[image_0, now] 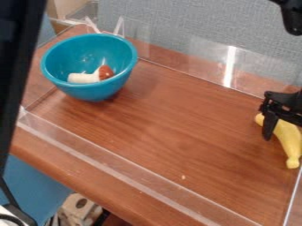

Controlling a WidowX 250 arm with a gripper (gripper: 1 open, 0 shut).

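A yellow banana (285,146) lies at the right edge of the wooden table, running from upper left down toward the front. My black gripper (280,119) is low over its upper part at the right edge of the view, open, with its fingers down beside or around the banana; whether they touch it I cannot tell.
A teal bowl (53,62) at the back left holds a toy mushroom with a white stem (83,78) and a reddish-brown cap (105,71). The middle of the table (154,141) is clear. Transparent low walls edge the table, with a grey textured wall (200,26) behind.
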